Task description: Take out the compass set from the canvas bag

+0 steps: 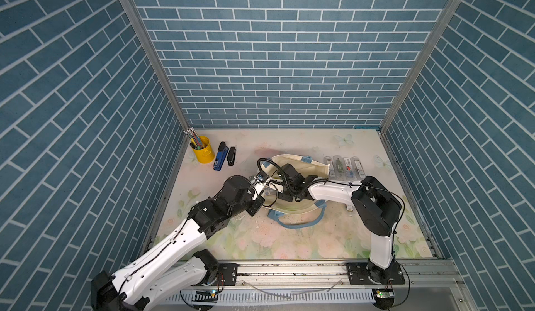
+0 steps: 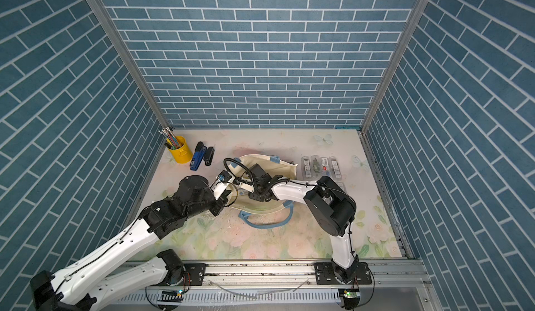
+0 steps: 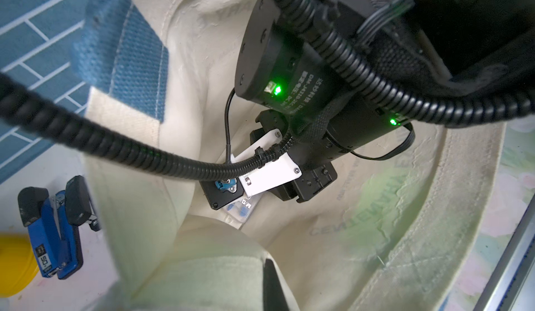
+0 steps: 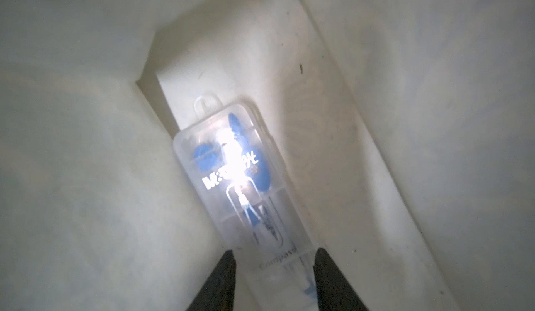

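The cream canvas bag (image 1: 301, 208) with blue straps stands open at the table's middle. The clear compass case (image 4: 250, 199) with blue parts lies on the bag's floor. My right gripper is down inside, its parted fingers on either side of the case's lower part; whether they touch it I cannot tell. My left gripper (image 1: 256, 191) is at the bag's left rim; in the left wrist view its dark finger shows against the canvas at the bottom, too little to tell its state.
A yellow pen cup (image 1: 204, 152), a blue stapler (image 1: 219, 158) and a black one (image 1: 231, 156) stand at back left. Clear packaged items (image 2: 324, 167) lie right of the bag. The front table is mostly clear.
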